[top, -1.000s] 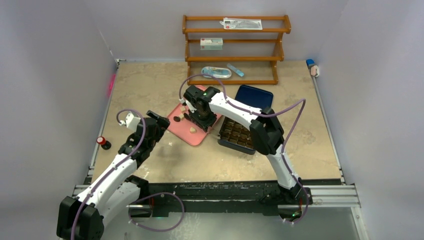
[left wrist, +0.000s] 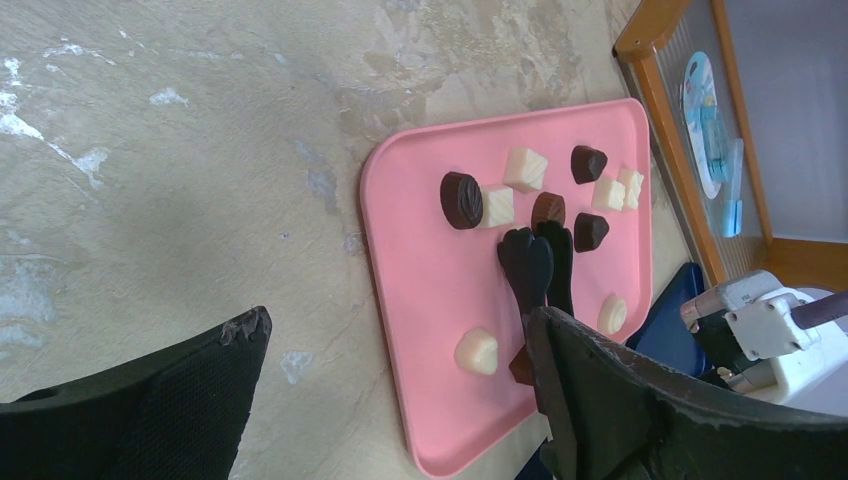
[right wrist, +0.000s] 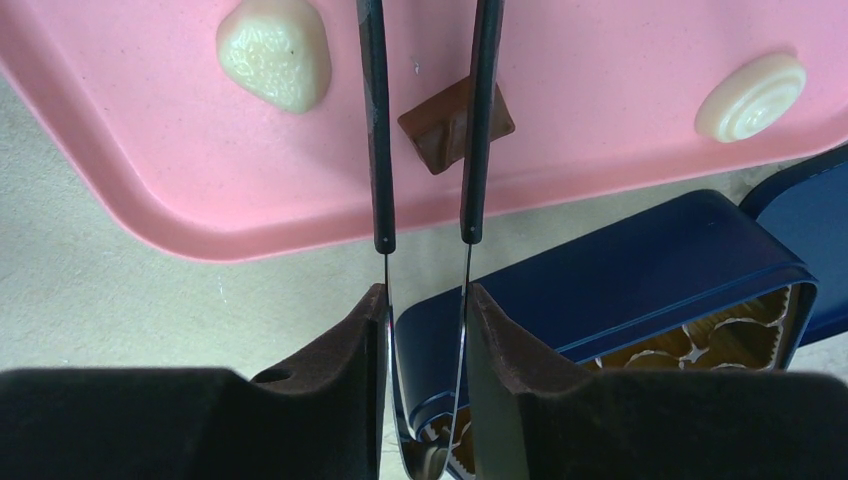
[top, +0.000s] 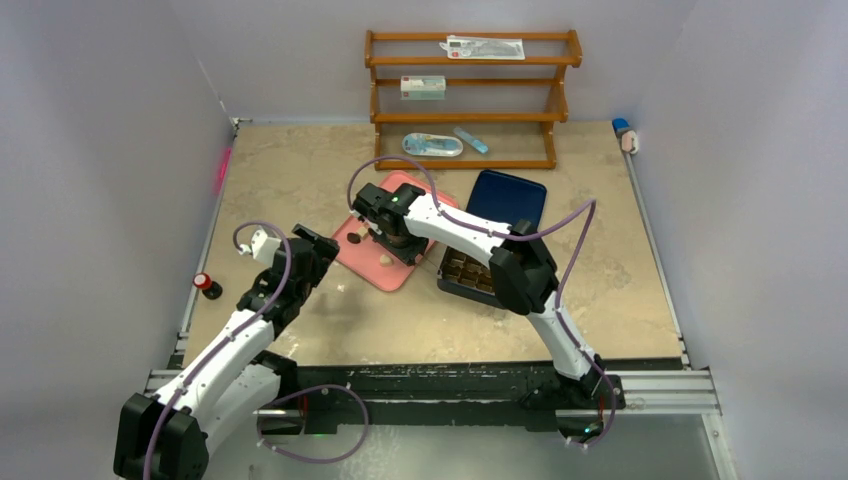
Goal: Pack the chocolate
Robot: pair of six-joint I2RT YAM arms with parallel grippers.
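A pink tray (left wrist: 430, 300) holds dark, milk and white chocolates. My right gripper, part open, grips black-tipped tongs (right wrist: 380, 170), whose arms hover either side of a milk chocolate piece (right wrist: 430, 135). A white piece (right wrist: 270, 55) lies to its left, a white swirl piece (right wrist: 750, 97) to its right. A dark blue box (right wrist: 620, 270) with a divided insert sits beside the tray, partly hidden by the right arm in the top view. My left gripper is open and empty at the tray's left.
A blue lid (top: 505, 195) lies behind the box. A wooden rack (top: 470, 115) stands at the back. A red-capped bottle (top: 208, 287) is at the left edge. The front and right of the table are mostly clear.
My right gripper has moved slightly left across the tray in the top view over the last second. The left arm has barely moved.
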